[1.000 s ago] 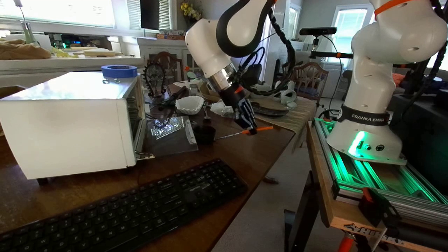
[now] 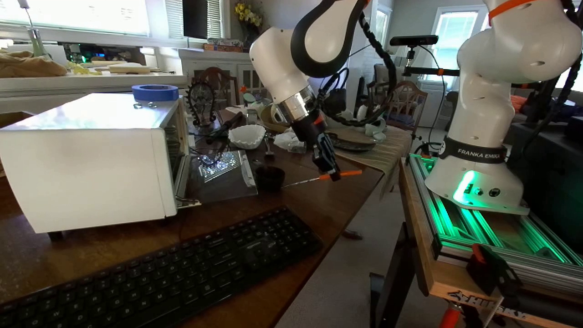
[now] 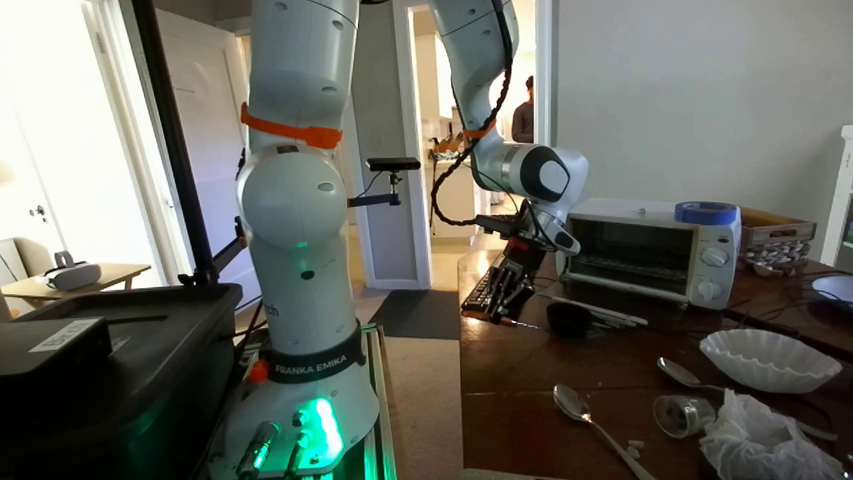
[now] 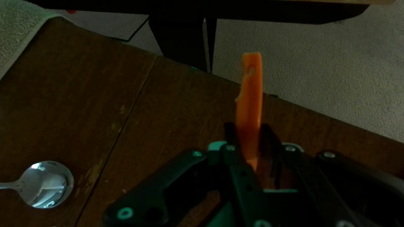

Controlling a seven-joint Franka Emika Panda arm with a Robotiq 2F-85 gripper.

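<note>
My gripper is shut on an orange-handled tool with a thin metal shaft, held low over the dark wooden table. In exterior view 1 the shaft slants left, its far end at or near a small black cup; contact cannot be told. The wrist view shows the orange handle jutting out between my fingers, past the table edge; the shaft is hidden there. From exterior view 2, the black cup stands between my gripper and the toaster oven.
A black keyboard lies along the table's front. Behind the cup lies a clear sheet or tray. Spoons, a small glass and a white fluted bowl occupy the other side. Bare tabletop shows near the edge.
My gripper and the orange-handled tool have moved right and slightly lower in exterior view 1.
</note>
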